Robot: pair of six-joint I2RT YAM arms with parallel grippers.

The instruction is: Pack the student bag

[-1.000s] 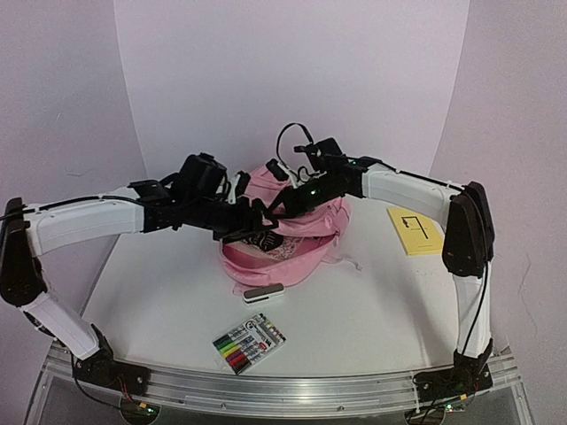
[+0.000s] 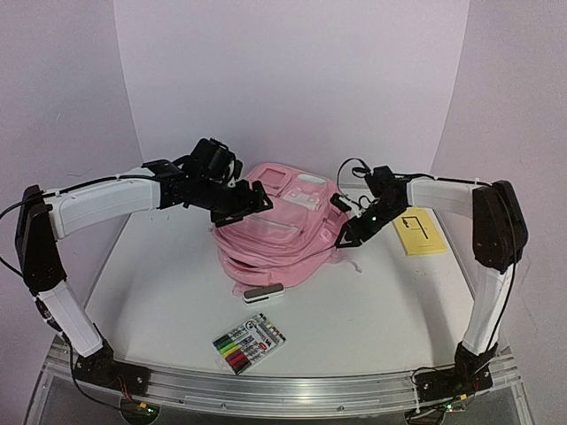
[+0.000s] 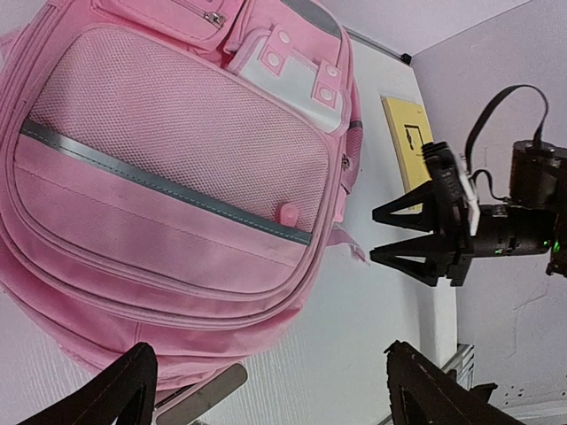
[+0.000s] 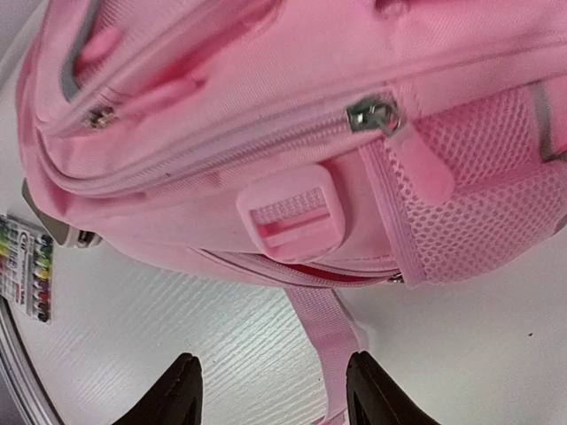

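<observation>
The pink school bag point(image 2: 275, 235) lies at the back middle of the table, its front flap down over the opening. Above its left part hangs my left gripper point(image 2: 264, 199), fingers spread wide with nothing between them. My right gripper is open and empty beside the bag's right edge, near a loose pink strap point(image 4: 323, 341). A pink zipper pull point(image 4: 425, 168) dangles from that side. In front of the bag are a grey and white case point(image 2: 263, 293) and a set of coloured markers point(image 2: 249, 343). A yellow book point(image 2: 420, 232) rests at the right. The bag's inside is hidden.
The table point(image 2: 372, 310) is bare at the front right and along the left side. Walls close in the left, back and right. A metal rail point(image 2: 283, 390) runs along the front edge.
The bag's flap, lifted a second ago with a dark printed item showing inside, now covers the opening. My right gripper has moved right and down to the bag's right edge; the left has shifted slightly.
</observation>
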